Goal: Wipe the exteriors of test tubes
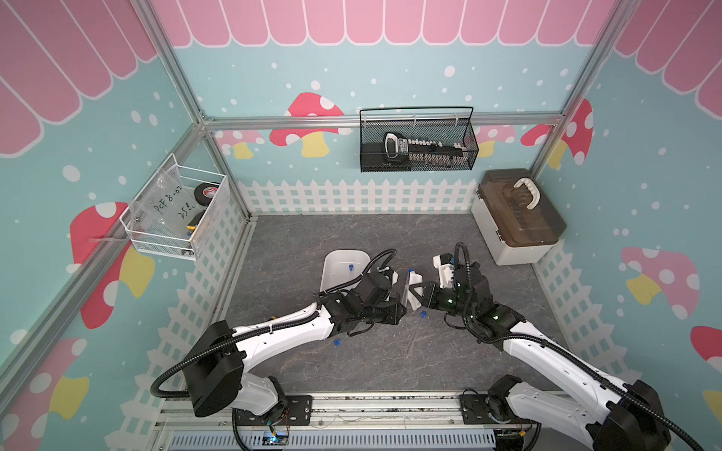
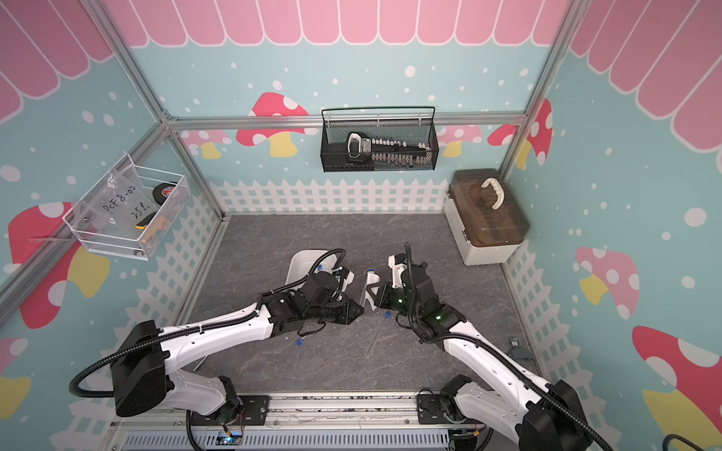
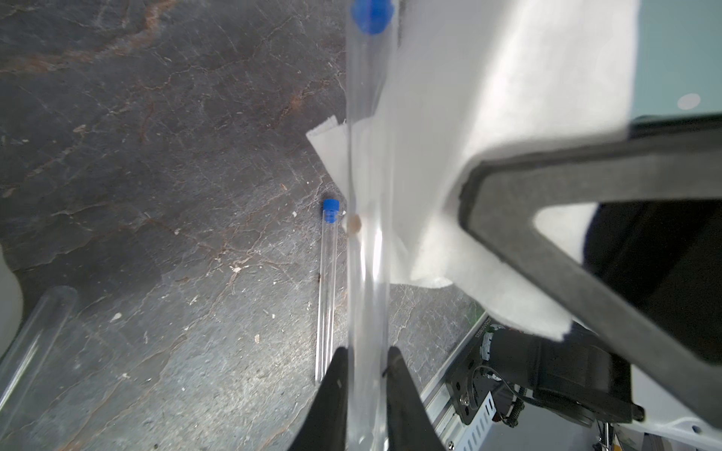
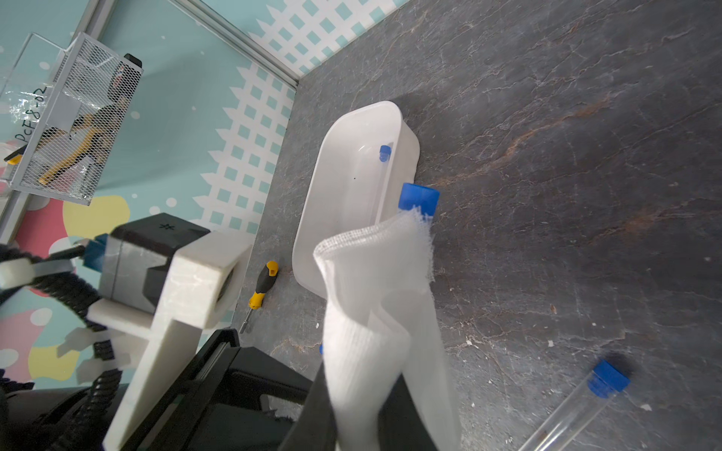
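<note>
A clear test tube with a blue cap [image 3: 370,13] rises upright from my left gripper, which is shut on its lower part. My right gripper is shut on a white cloth [image 4: 376,315]. In the left wrist view the cloth [image 3: 481,150] hangs just behind and right of the tube; whether they touch I cannot tell. A small brownish spot shows on the tube [image 3: 353,224]. Another blue-capped tube [image 3: 328,293] lies on the table below, and a further tube [image 3: 34,345] lies at the lower left.
A white bin [image 4: 410,139] with a blue-capped tube inside stands behind the left arm. A yellow-black screwdriver [image 4: 264,279] lies beside it. At the back right sits a brown-lidded box [image 1: 519,210]. The table's back middle is clear.
</note>
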